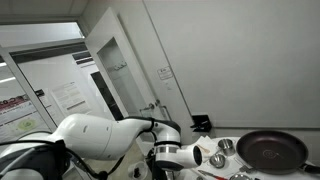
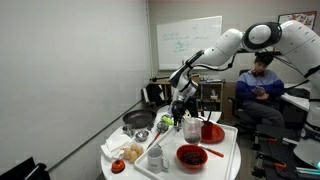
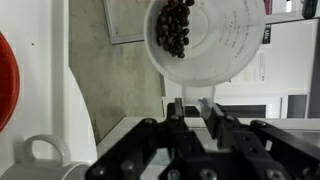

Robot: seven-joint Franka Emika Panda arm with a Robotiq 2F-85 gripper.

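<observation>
A clear measuring cup [image 3: 222, 50] with printed markings fills the top of the wrist view, dark red beans [image 3: 173, 28] gathered at its left side. My gripper is shut on the cup's handle. In exterior view 2 the cup [image 2: 193, 130] hangs below the gripper at the table's far side, near a red bowl [image 2: 191, 155] that holds dark contents. The edge of that bowl [image 3: 6, 80] shows at the left of the wrist view. From exterior view 1 the arm hides the cup.
A white mug [image 3: 45, 160] stands near the bowl. On the table are a black pan [image 1: 272, 150], a small metal bowl [image 1: 226, 146] and several foods. A red object [image 2: 212, 132] is near the cup. Someone sits beyond the table at right.
</observation>
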